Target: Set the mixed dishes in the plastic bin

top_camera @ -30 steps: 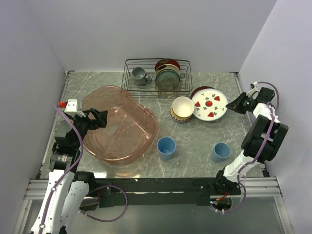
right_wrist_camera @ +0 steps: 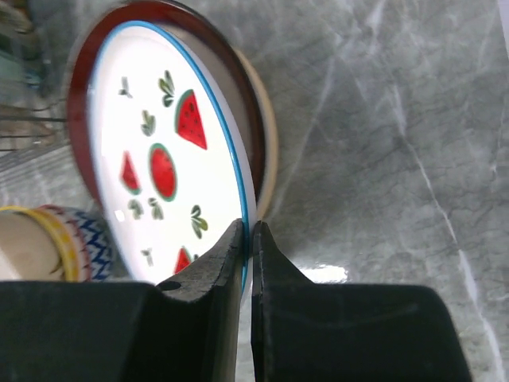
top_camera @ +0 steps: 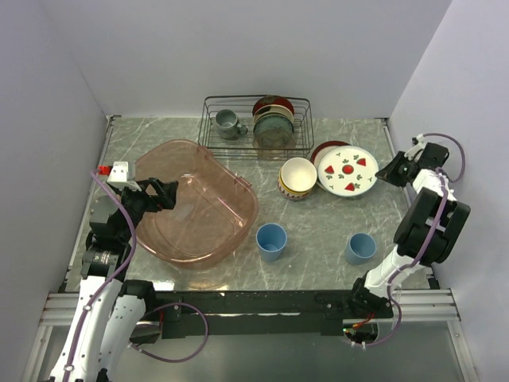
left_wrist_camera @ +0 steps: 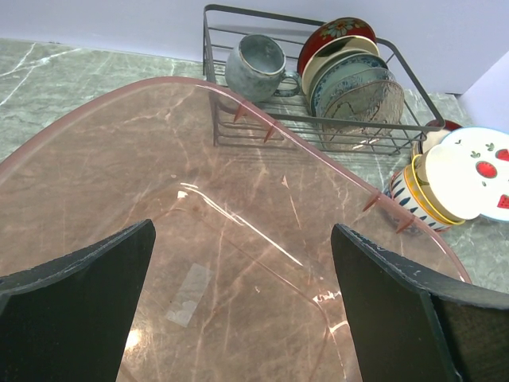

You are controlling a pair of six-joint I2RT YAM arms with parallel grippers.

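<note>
A white plate with a strawberry and watermelon pattern [top_camera: 347, 171] is tilted above a dark red plate [top_camera: 324, 149] and a cream plate beneath it. My right gripper is shut on its blue-edged rim. The empty pinkish clear bin [top_camera: 199, 211] stands on the left of the counter. Over it my left gripper hangs open, nothing between its fingers. Stacked bowls [top_camera: 297, 177] stand just left of the plates. Two blue cups sit nearer the front, one in the middle [top_camera: 271, 240] and one at the right [top_camera: 360, 248].
At the back, a wire rack [top_camera: 208, 131] holds a grey mug [top_camera: 228, 124] and several upright dishes [left_wrist_camera: 350, 72]. Walls close in the back and the right side. The counter [top_camera: 318, 231] is bare between the two cups.
The patterned plate has shifted a little to the right with my right gripper, uncovering more of the plates underneath. My left arm has hardly moved, and the bin, bowls and cups are unmoved.
</note>
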